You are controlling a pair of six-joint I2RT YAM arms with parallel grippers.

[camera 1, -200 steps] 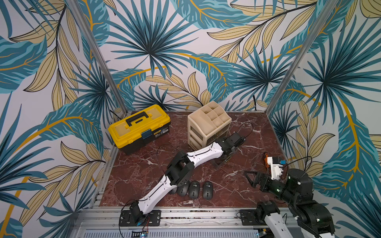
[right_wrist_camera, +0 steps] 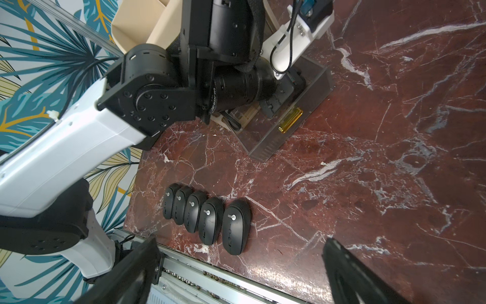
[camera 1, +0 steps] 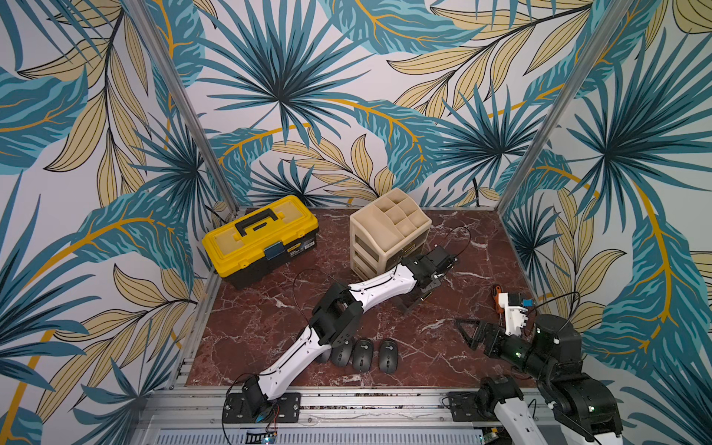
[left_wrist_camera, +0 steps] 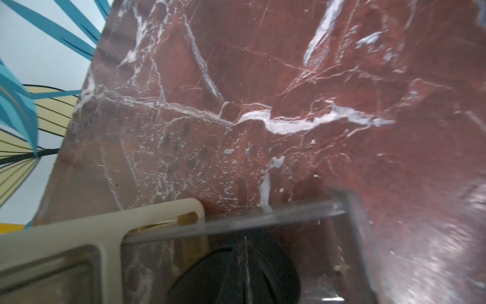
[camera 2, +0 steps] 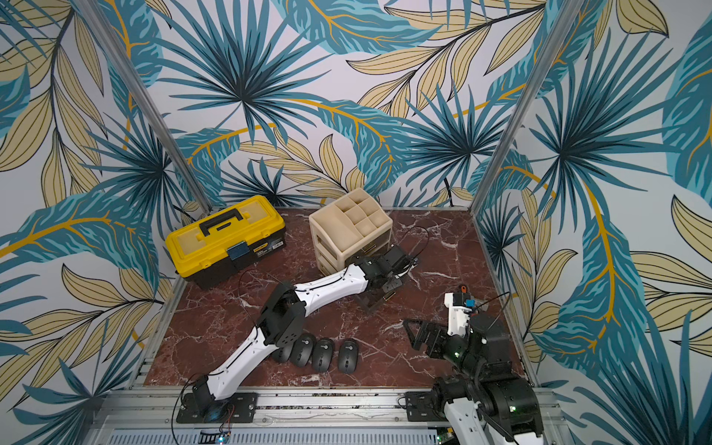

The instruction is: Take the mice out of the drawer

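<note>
An open clear drawer (right_wrist_camera: 268,144) juts from the beige organizer (camera 1: 389,226). Inside or over it, my left gripper is shut, and I see nothing between its fingers. A dark rounded shape surrounds those fingers in the left wrist view; whether any of it is a mouse, I cannot tell. The left arm hides much of the drawer's inside. Several black mice stand in a row on the table near the front, the nearest one (right_wrist_camera: 236,226) in the right wrist view at the row's end. My right gripper (camera 1: 465,333) is open and empty, over the table's right side.
The yellow toolbox (camera 1: 259,233) sits at the back left. An orange object (camera 1: 497,296) lies behind the right gripper. A metal rail (camera 1: 333,398) bounds the table's front edge. Bare table lies between the drawer and the right gripper.
The left arm's end has shifted only slightly at the drawer. The right arm and the row of mice look unchanged.
</note>
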